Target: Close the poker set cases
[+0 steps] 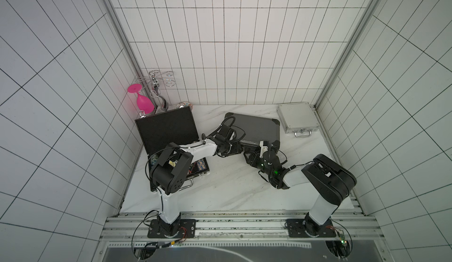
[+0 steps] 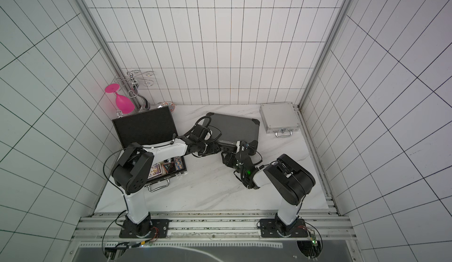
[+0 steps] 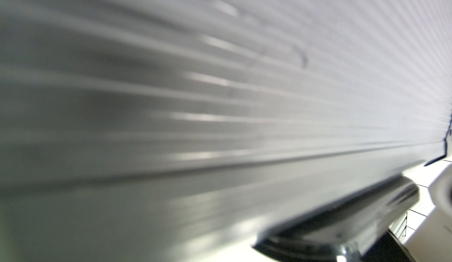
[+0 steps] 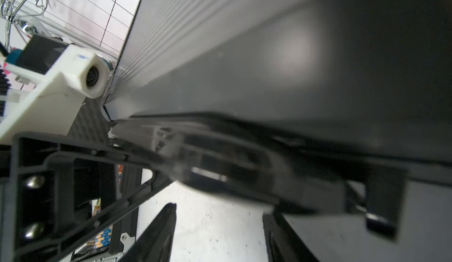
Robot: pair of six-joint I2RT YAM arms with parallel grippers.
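A dark closed case [image 1: 252,127] lies in the middle, with both grippers at its front edge by the handle. My left gripper [image 1: 237,148] is at the front-left of it; in the left wrist view the case's blurred ribbed side [image 3: 226,97] fills the frame. My right gripper stands open below the blurred front edge [image 4: 282,92], pale table between its fingers. At the left, an open poker case [image 2: 146,127] shows cards and chips under my left arm. A closed silver case [image 1: 297,116] lies at the back right.
A metal stand [image 1: 155,85] with a pink wine glass [image 1: 144,102] is at the back left. Bare marble table is free in front of the middle case and at the right.
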